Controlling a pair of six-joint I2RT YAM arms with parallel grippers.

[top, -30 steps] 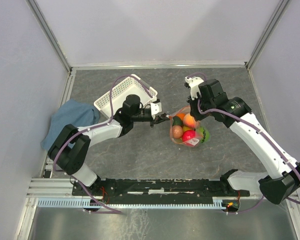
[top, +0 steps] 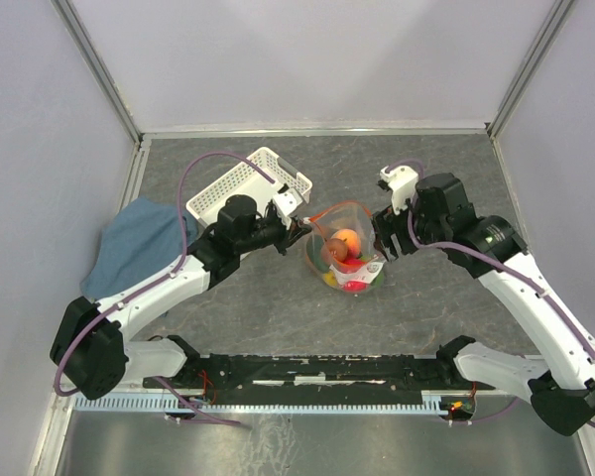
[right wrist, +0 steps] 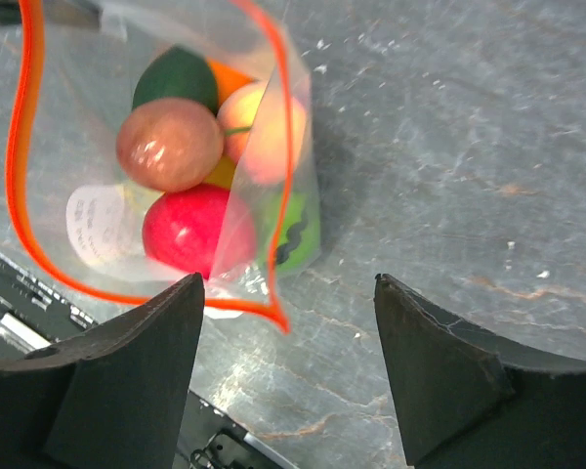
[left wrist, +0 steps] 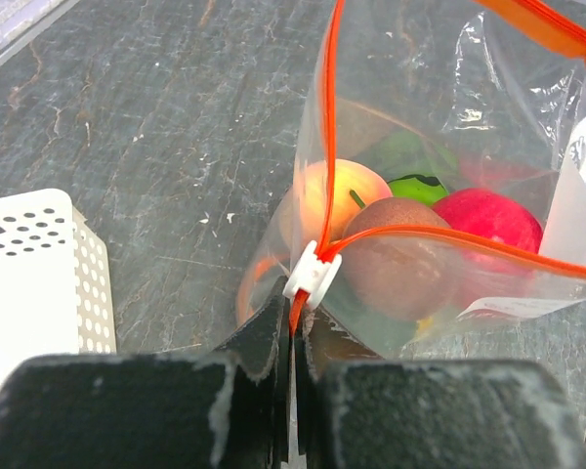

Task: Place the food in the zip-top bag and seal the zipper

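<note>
A clear zip top bag with an orange zipper rim stands mouth up at the table's middle. Its mouth gapes wide, and several pieces of food lie inside, among them a brown round one, a red one and a peach-coloured one. My left gripper is shut on the left corner of the zipper rim, just below the white slider. On the bag's right, my right gripper is open, its fingers spread either side of the rim's free right corner, without touching it.
An empty white perforated basket stands behind the left arm. A blue cloth lies at the left edge. The grey table is bare in front of the bag and to its right.
My left gripper has drawn the bag's corner leftward and a little upward in the top view, and the bag has followed. The right gripper has recently moved down and slightly right.
</note>
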